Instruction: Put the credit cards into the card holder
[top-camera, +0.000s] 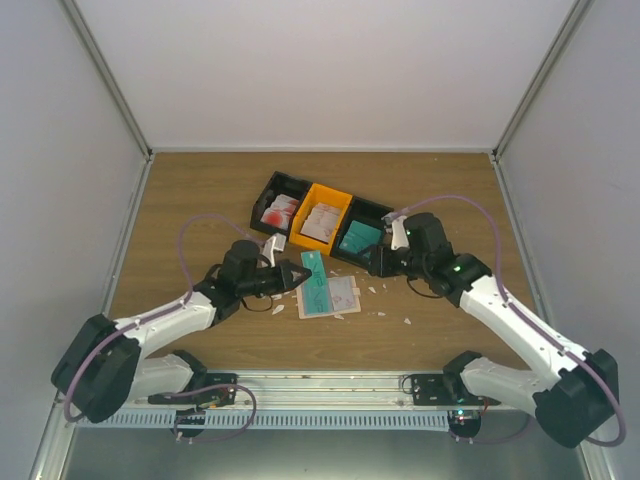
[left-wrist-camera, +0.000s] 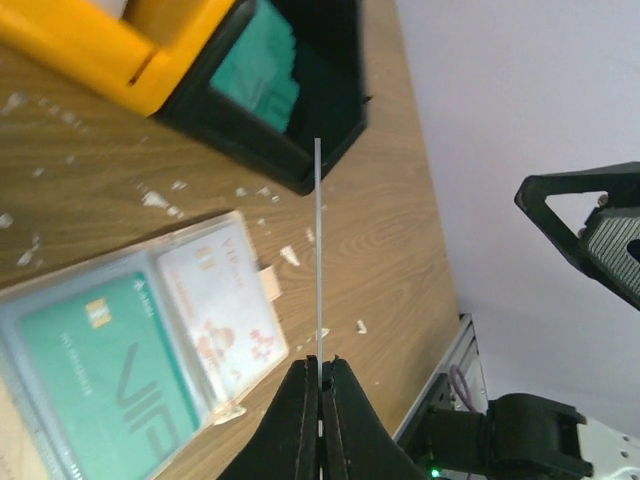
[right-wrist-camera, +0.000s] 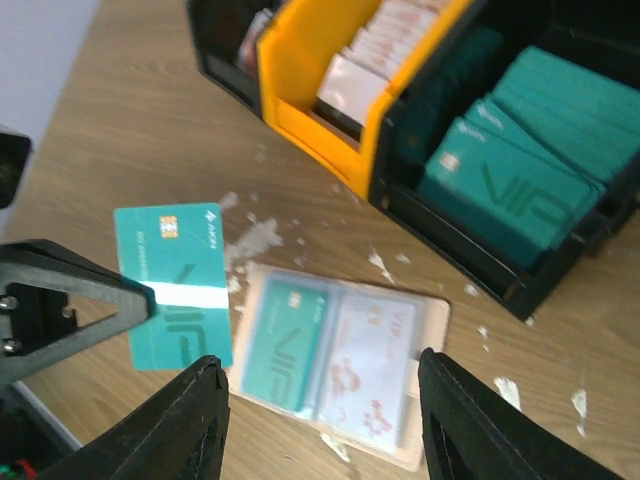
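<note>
A teal card (right-wrist-camera: 172, 290) is pinched at its edge in my left gripper (top-camera: 305, 272), which is shut on it. From the left wrist the card (left-wrist-camera: 319, 250) shows edge-on as a thin upright line above the closed fingers (left-wrist-camera: 345, 420). The card holder (right-wrist-camera: 425, 395) lies flat on the table with a teal card (right-wrist-camera: 285, 345) in its left pocket and a white card (right-wrist-camera: 367, 365) in its right one. The held card is above and beside the holder, not in it. My right gripper is open, nothing between its fingers, right of the holder in the top view.
Behind the holder stand three joined bins: a black one (top-camera: 262, 205) with red-and-white cards, an orange one (top-camera: 340, 200) with pale cards, and a black one (top-camera: 375, 212) with teal cards. Small pale worn patches mark the table. The front of the table is clear.
</note>
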